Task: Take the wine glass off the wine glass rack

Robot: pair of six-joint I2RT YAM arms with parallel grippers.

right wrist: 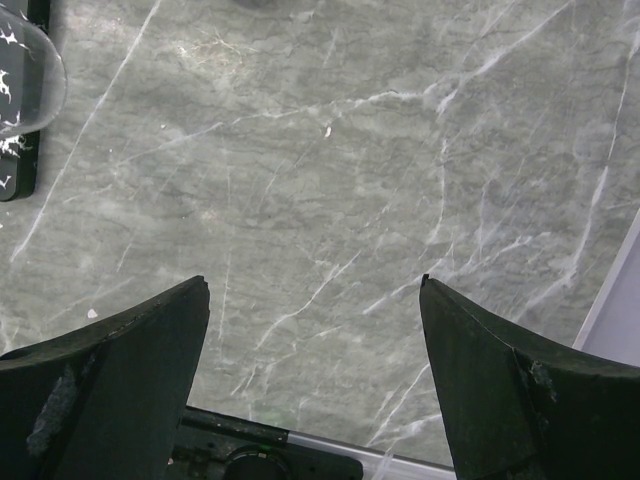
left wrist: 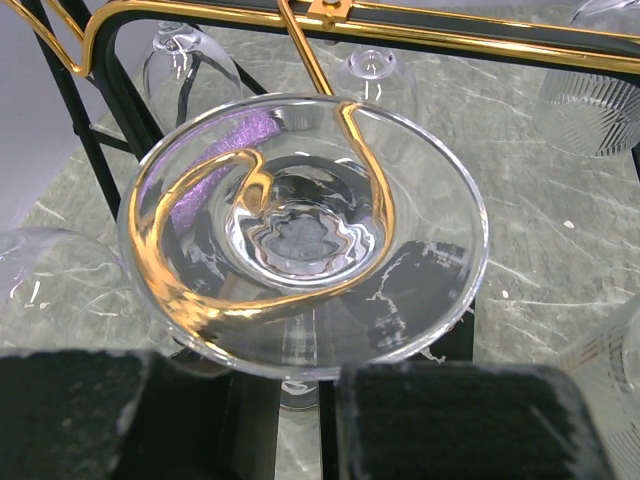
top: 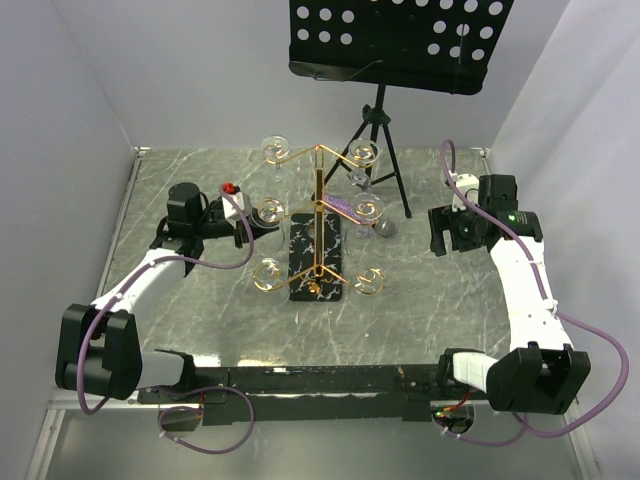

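The gold wine glass rack (top: 319,215) stands at mid-table, with clear glasses hanging upside down from its hooks. At its middle left hook, my left gripper (top: 272,229) reaches in from the left. In the left wrist view, the round foot of the wine glass (left wrist: 440,225) lies over the curled gold hook (left wrist: 165,285). My left gripper is shut on this glass just below the foot; the fingers hide much of its stem and bowl. My right gripper stands open and empty, well away on the right side.
Other hanging glasses (left wrist: 375,75) sit close around the left gripper. The rack rests on a black marbled base (top: 300,235). Behind it stand a black music stand (top: 395,45) and its tripod (top: 400,165). The right-hand tabletop (top: 435,310) is clear.
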